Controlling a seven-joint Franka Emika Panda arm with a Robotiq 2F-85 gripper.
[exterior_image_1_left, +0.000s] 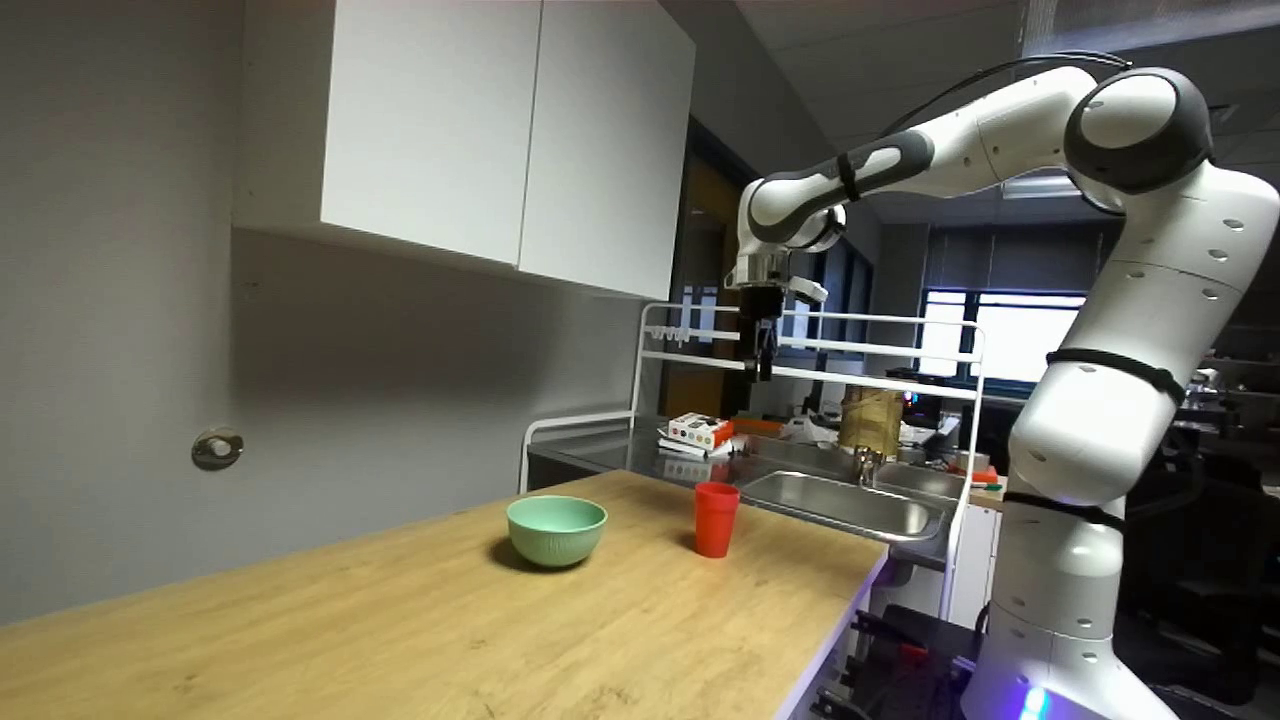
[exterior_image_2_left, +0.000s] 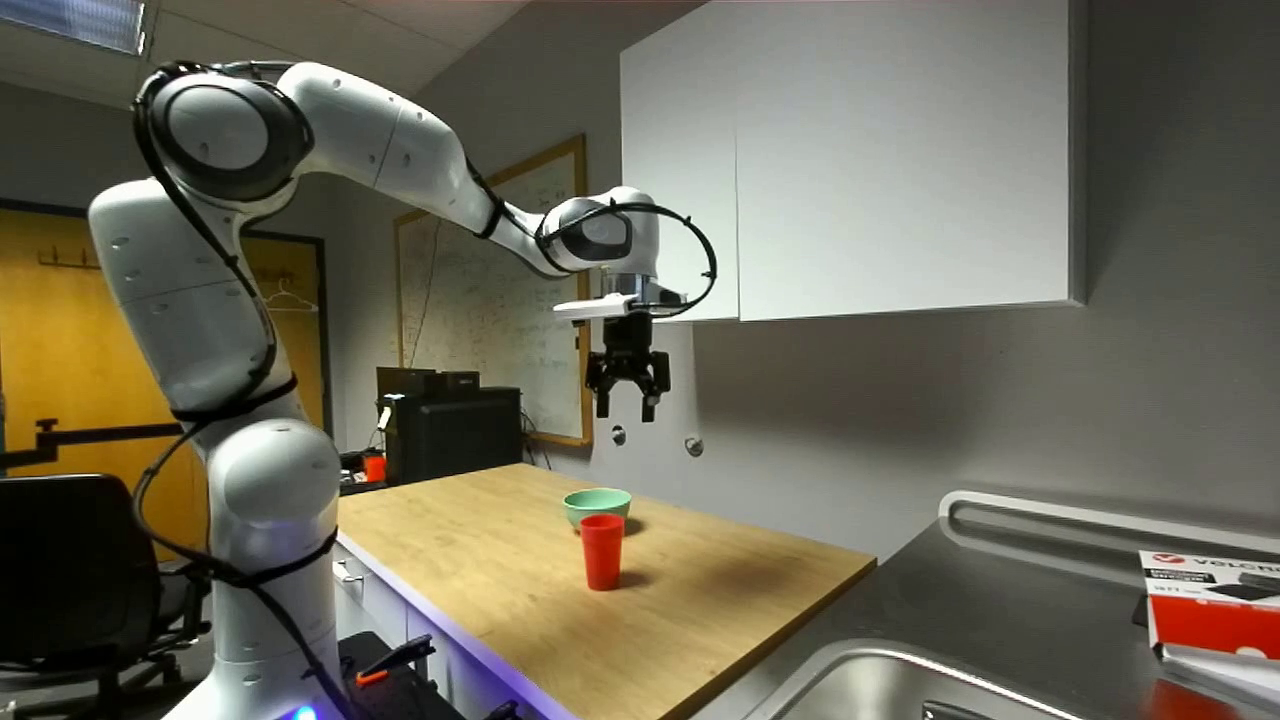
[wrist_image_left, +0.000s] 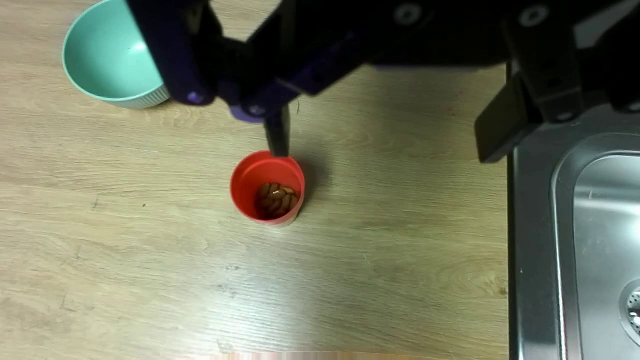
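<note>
A red cup (exterior_image_1_left: 715, 521) stands upright on the wooden counter, to the right of a green bowl (exterior_image_1_left: 557, 530). From above, several brown nuts (wrist_image_left: 277, 200) lie at the bottom of the cup. The bowl (wrist_image_left: 114, 57) is partly cut off by the frame edge and the gripper in the wrist view; the part of its inside that shows is bare. High over the counter, well clear of both, my gripper (exterior_image_2_left: 626, 414) points down. Its fingers (wrist_image_left: 277, 133) are spread wide apart with nothing between them.
White cabinets (exterior_image_2_left: 900, 168) hang on the wall above the counter. A metal sink (exterior_image_1_left: 846, 504) and a white rack (exterior_image_1_left: 882, 318) lie beyond the counter's far end, with a red and white box (exterior_image_1_left: 699, 431) nearby. The counter's near part (exterior_image_1_left: 480, 648) is free.
</note>
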